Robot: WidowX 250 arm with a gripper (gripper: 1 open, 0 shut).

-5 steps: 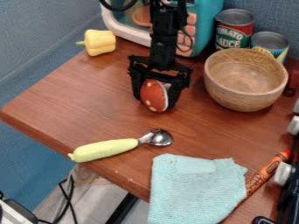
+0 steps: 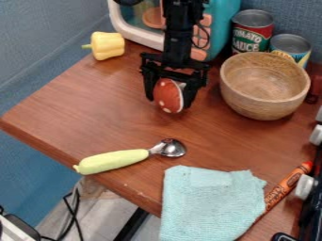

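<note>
The black gripper (image 2: 171, 83) hangs over the middle of the wooden table, its fingers around the top of a red and white oval object (image 2: 171, 97). Whether it grips that object or only stands around it is hard to tell. A wooden bowl (image 2: 265, 87) sits just to the right.
A yellow pepper (image 2: 104, 45) lies at the back left, cans (image 2: 251, 31) at the back right, a teal and white toy appliance (image 2: 145, 28) behind the arm. In front are a spoon with pale handle (image 2: 111, 160) and a blue cloth (image 2: 212, 207). The left table area is otherwise clear.
The gripper has risen slightly, and the red and white object appears to have shifted slightly up with it.
</note>
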